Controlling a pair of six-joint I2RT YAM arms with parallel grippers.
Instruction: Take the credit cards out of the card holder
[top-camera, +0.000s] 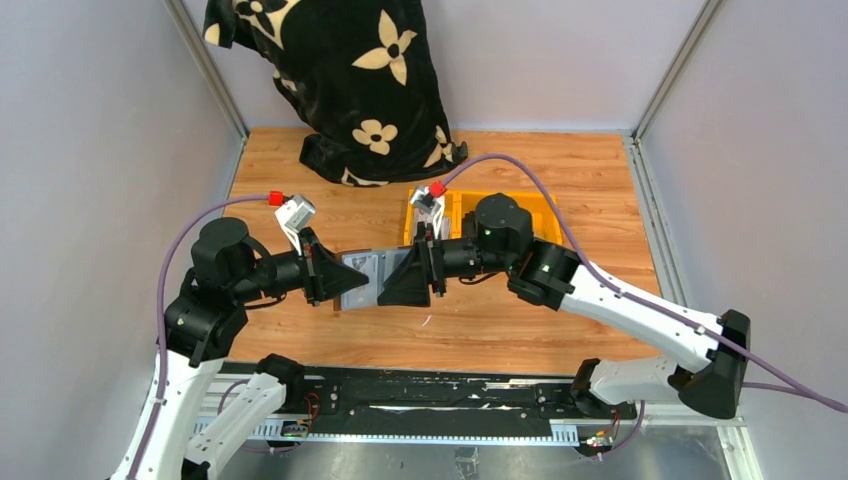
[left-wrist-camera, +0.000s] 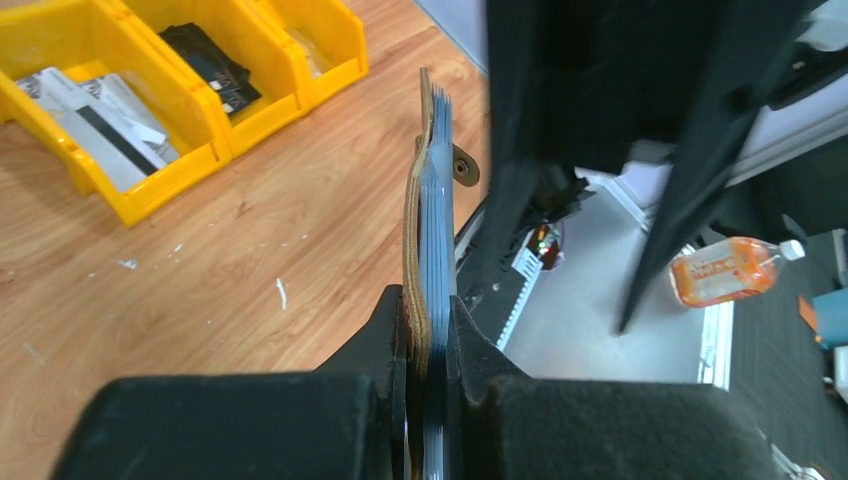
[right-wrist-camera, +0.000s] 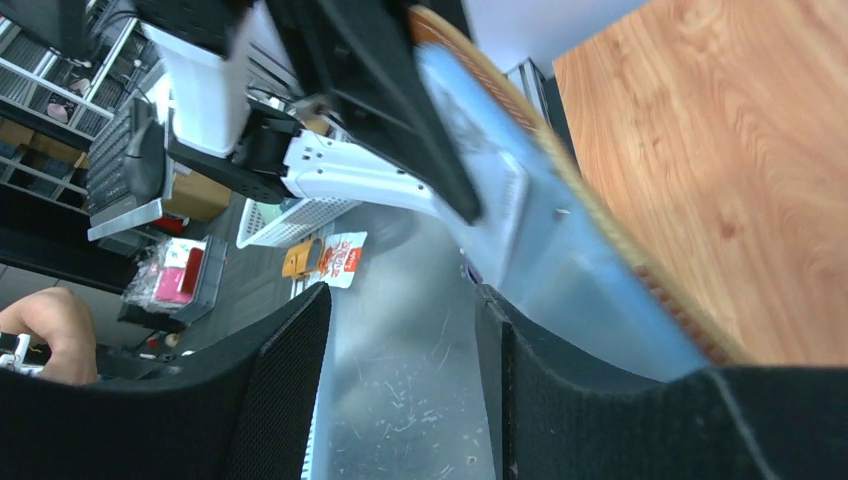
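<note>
A brown card holder (top-camera: 359, 280) with clear plastic sleeves lies spread in the air above the table. My left gripper is shut on its left part; in the left wrist view the holder (left-wrist-camera: 420, 250) appears edge-on as a brown cover with bluish sleeves. Over the holder's right part, in the top view, stands my right gripper (top-camera: 408, 292), covering some of it. The right wrist view shows the right gripper open, its fingers apart with nothing between them. A pale card (right-wrist-camera: 495, 205) shows in a sleeve there, close to the left gripper's dark finger.
Behind the right arm, a yellow divided bin (top-camera: 530, 205) sits on the table; white cards (left-wrist-camera: 120, 130) and dark cards (left-wrist-camera: 208, 62) lie in its compartments. A black flowered cloth (top-camera: 370, 90) covers the back left. Bare wood (top-camera: 480, 340) extends in front.
</note>
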